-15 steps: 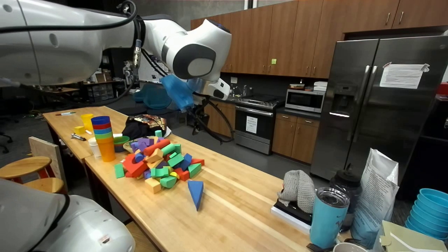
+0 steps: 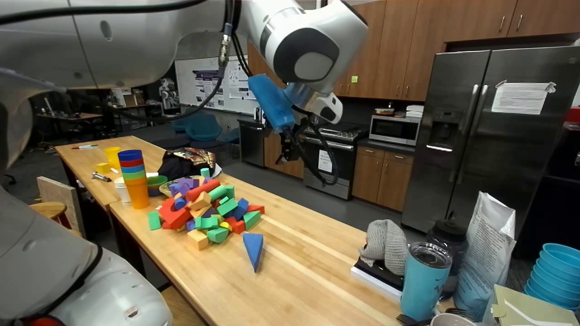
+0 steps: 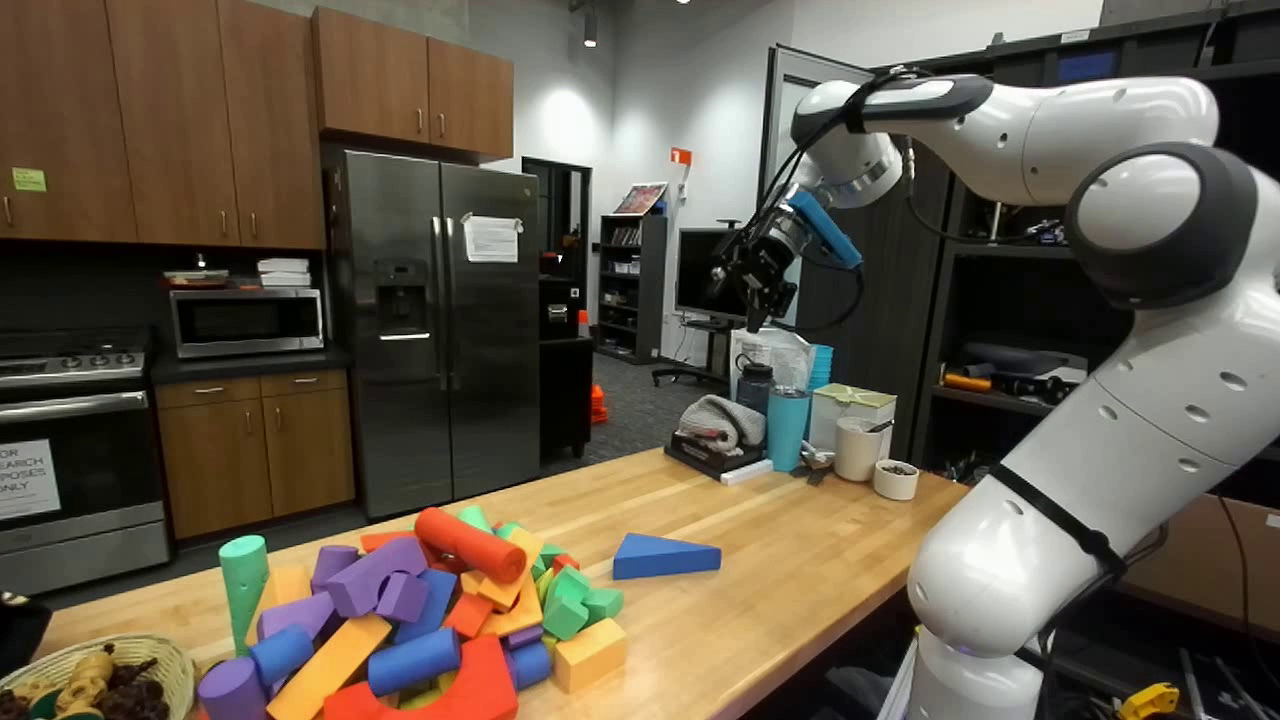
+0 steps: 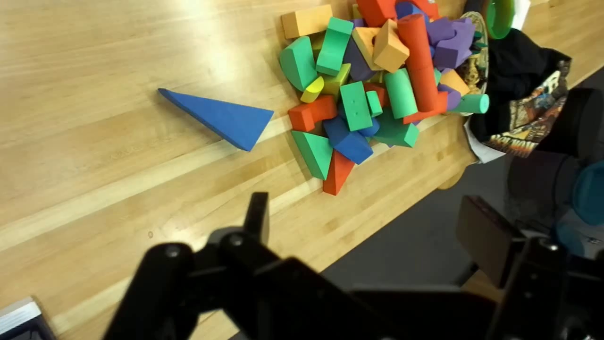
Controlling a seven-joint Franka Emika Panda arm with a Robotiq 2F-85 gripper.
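Note:
High above the table, my gripper stands open, its two fingers wide apart and nothing between them. A blue triangular wedge block (image 4: 226,118) lies by itself on the bare wood, apart from the heap. The heap of colored blocks (image 4: 354,105), with green, red, orange, purple, blue and yellow pieces, sits beside it. In exterior view 1 the gripper (image 2: 286,154) hangs well clear of the heap and the wedge (image 2: 253,250). From the other side, exterior view 2 shows the wedge (image 3: 666,556) lying flat.
Stacked cups (image 2: 137,184) and a dark cloth bag (image 2: 185,163) stand beyond the heap. At the table's other end are a blue tumbler (image 2: 426,282), a gray cloth (image 2: 384,247) and a white mug (image 3: 857,450). The tabletop between is clear.
In exterior view 1 my arm and gripper have moved to the right and the wrist sits a little higher. The wedge, the heap and the other things have stayed in place.

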